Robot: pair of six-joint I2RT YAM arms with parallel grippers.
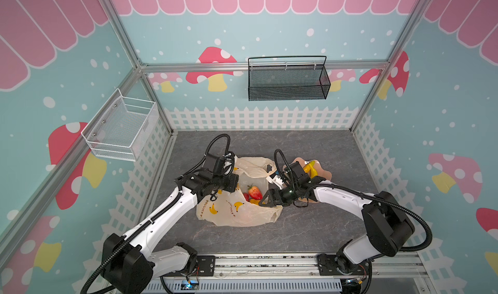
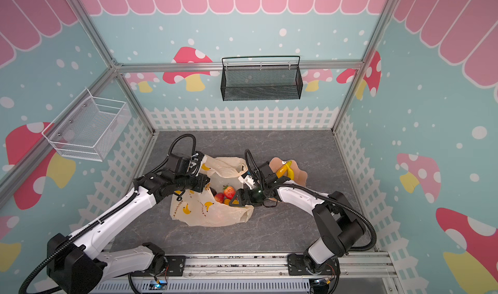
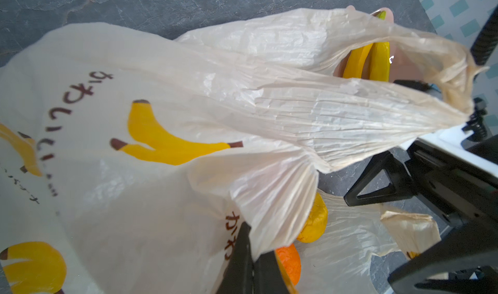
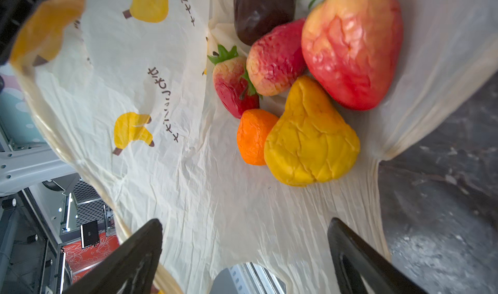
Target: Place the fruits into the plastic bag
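The pale plastic bag (image 1: 218, 216) lies open mid-table. Inside, the right wrist view shows a pear (image 4: 311, 143), an orange fruit (image 4: 254, 138), strawberries (image 4: 228, 86), a larger red fruit (image 4: 352, 45) and a dark fruit (image 4: 262, 11). My left gripper is shut on a gathered fold of the bag at its left side, as the left wrist view shows. My right gripper stands open above the bag's right part, over the pear, with nothing between its fingers.
A pink tray (image 2: 298, 177) with yellow fruits, bananas among them, sits right of the bag, partly behind the right arm. Empty wire baskets (image 1: 288, 86) hang on the walls. Bare table shows at the back and front right.
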